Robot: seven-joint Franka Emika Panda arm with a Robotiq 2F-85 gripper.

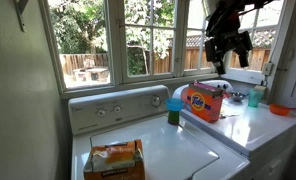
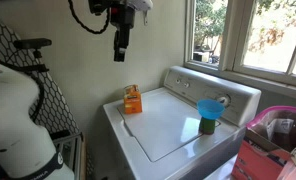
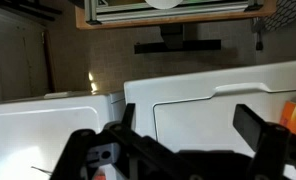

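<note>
My gripper [image 1: 230,62] hangs high in the air, fingers spread and nothing between them. In exterior view 2 the gripper [image 2: 120,54] appears at the upper left, well above the washer. From the wrist view, the open gripper looks down over white appliance tops. An orange bag [image 1: 115,160] sits on the washer lid [image 1: 166,145]; in exterior view 2 the same bag [image 2: 133,100] is near the far left corner. A green container [image 2: 207,126] topped by a blue bowl-like piece [image 2: 210,108] stands on the washer. An orange detergent box [image 1: 202,101] rests on the neighbouring appliance.
Behind the box are small bowls [image 1: 237,97] and a teal cup [image 1: 255,96]. An orange bowl [image 1: 279,109] sits at the right. The washer's control panel [image 1: 118,109] rises along its back, below the windows. Much of its lid is clear.
</note>
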